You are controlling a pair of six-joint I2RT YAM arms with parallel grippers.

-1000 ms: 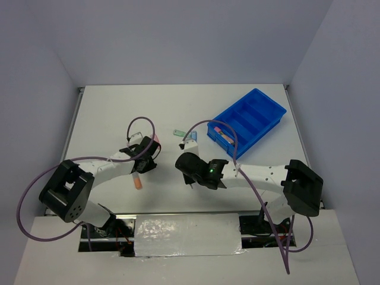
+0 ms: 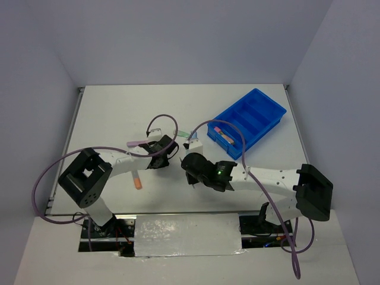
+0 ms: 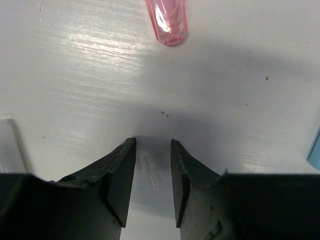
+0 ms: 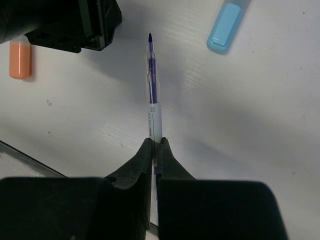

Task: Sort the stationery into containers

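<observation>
In the right wrist view, my right gripper is shut on a slim pen (image 4: pixel 155 117) with a white label and dark purple tip. The pen's tip end sticks out past the fingers. My left gripper is part open above the bare tabletop, nothing between its fingers. From above, the left gripper stands just left of the right one. A pink marker (image 2: pixel 138 143) lies behind the left arm, and an orange-capped marker (image 2: pixel 137 180) in front of it. A blue marker (image 4: pixel 225 27) and a green item (image 2: pixel 181 133) lie behind the right gripper.
The blue compartmented box (image 2: pixel 274 123) stands at the back right, with pink and orange items (image 2: pixel 223 135) in its near left compartment. Both arms are close together mid-table. The back left of the table is clear.
My left gripper has moved right, towards the right gripper, uncovering the pink marker behind the arm. The right arm has shifted slightly right, still with the pen. The box has not moved.
</observation>
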